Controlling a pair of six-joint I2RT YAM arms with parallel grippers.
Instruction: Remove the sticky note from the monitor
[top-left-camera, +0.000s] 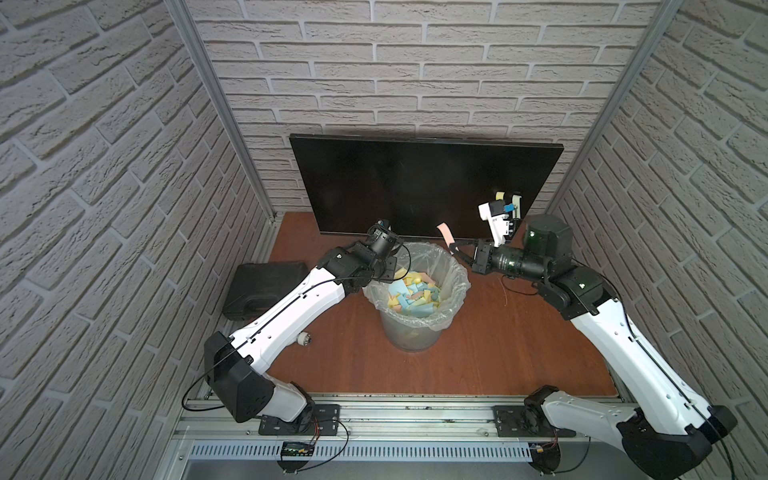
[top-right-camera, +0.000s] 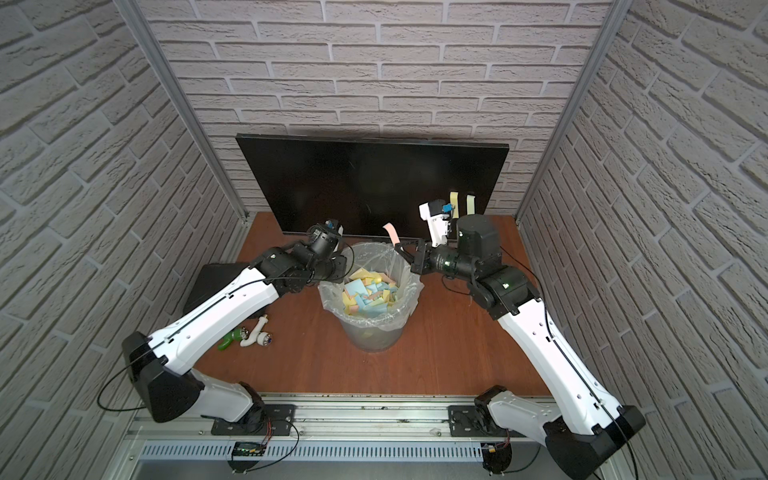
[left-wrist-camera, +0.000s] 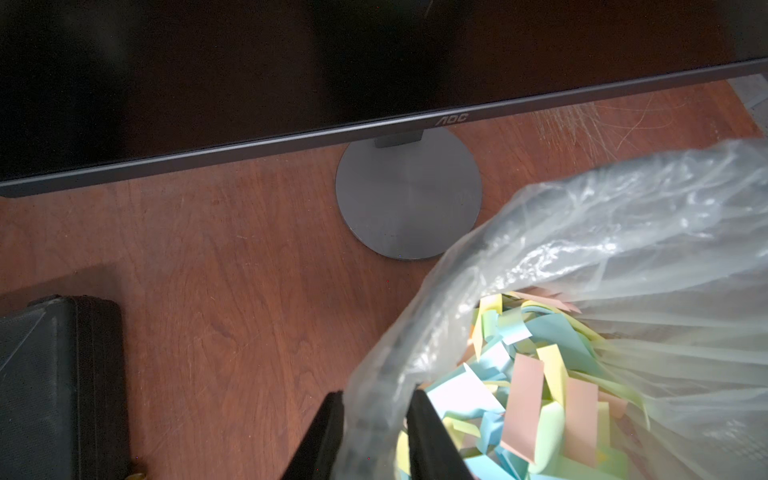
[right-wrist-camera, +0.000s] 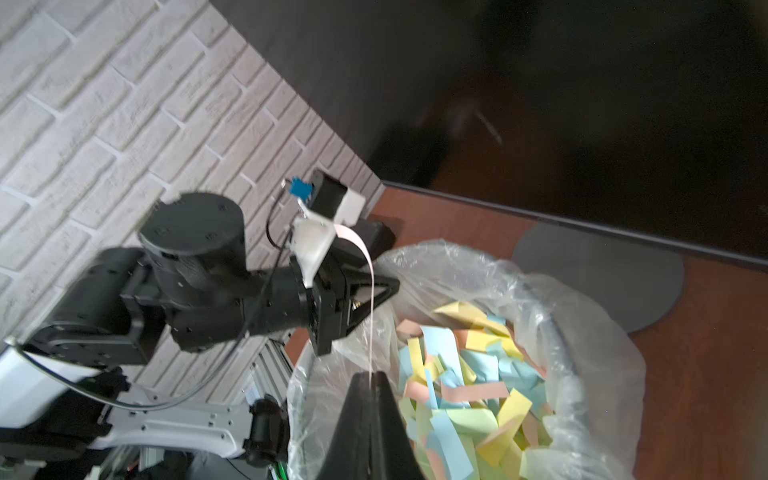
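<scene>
A pink sticky note stands upright in my right gripper, shut on it above the bin's mouth. The right wrist view shows it as a thin strip rising from the fingertips. My left gripper is shut on the clear liner at the rim of the bin, which holds loose paper notes. Yellow and pale notes remain stuck on the right part of the monitor, partly behind the right arm in the top left view.
A black case lies at the left of the wooden table, with small white and green objects in front of it. The table's front right is clear. Brick walls enclose the back and sides.
</scene>
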